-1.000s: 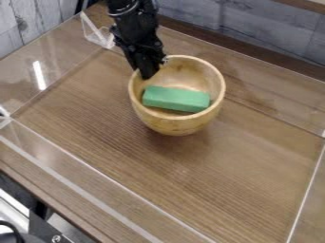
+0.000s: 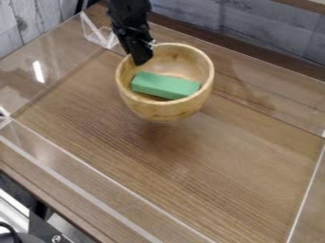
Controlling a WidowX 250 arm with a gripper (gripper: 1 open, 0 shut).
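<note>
My gripper (image 2: 129, 47), black, reaches in from the top and is shut on the upper left rim of a yellow-orange bowl (image 2: 165, 110). A green rectangular block (image 2: 165, 86) lies inside the bowl, tilted along its length. The fingertips are small and partly merge with the rim.
The wooden table (image 2: 191, 180) is clear in front of the bowl and to its right. A clear, crumpled plastic-like item (image 2: 105, 28) is at the upper left. The table's edges show at the top and at the lower left.
My gripper and the bowl, with the green block in it, have moved left and slightly up in the view. The block's angle has barely changed.
</note>
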